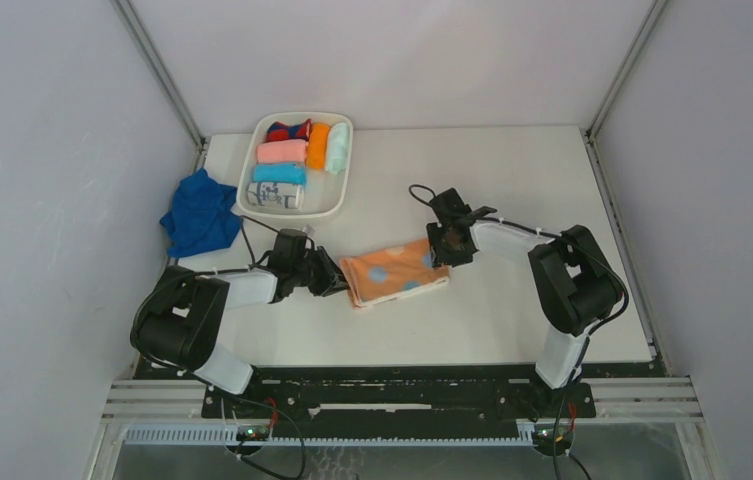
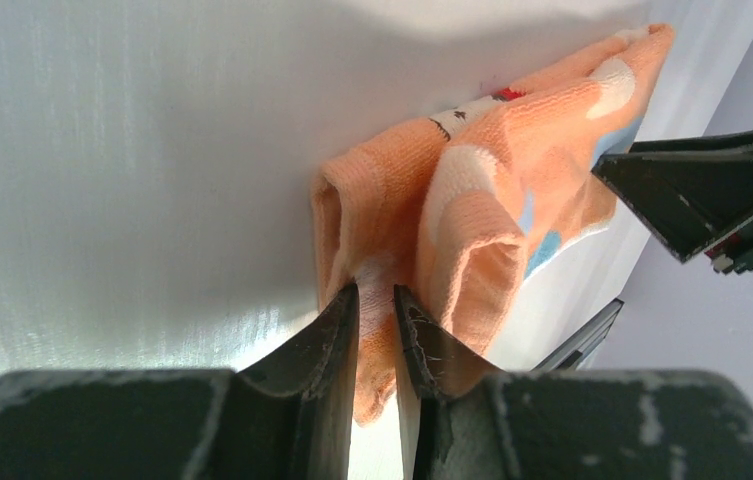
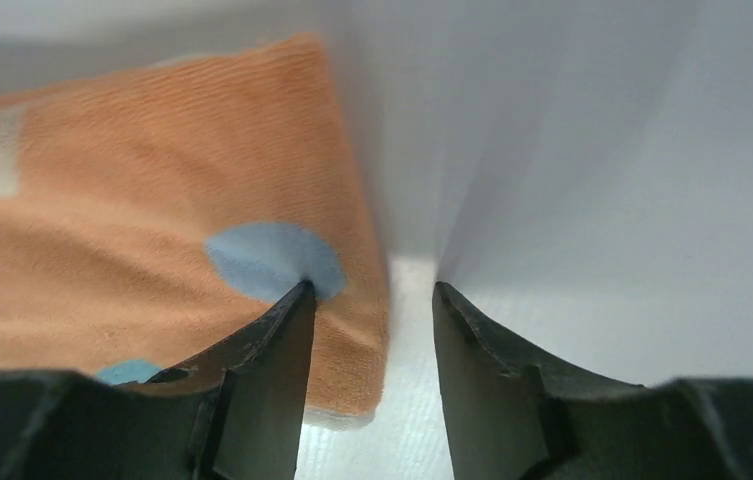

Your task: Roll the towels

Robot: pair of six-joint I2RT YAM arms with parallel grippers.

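An orange towel with pale blue and white spots lies folded flat in the middle of the table. At its left edge my left gripper is shut on the cloth; in the left wrist view the orange towel stands up in folds around the fingertips. My right gripper is part open at the towel's right edge. One of its fingers is over the orange towel near a blue spot, while the other is out past the edge above bare table. No cloth is seen pinched there.
A white bin at the back left holds several rolled towels, with bare floor at its front right. Beside it, a crumpled blue towel lies on the left edge. The table's right and back are clear.
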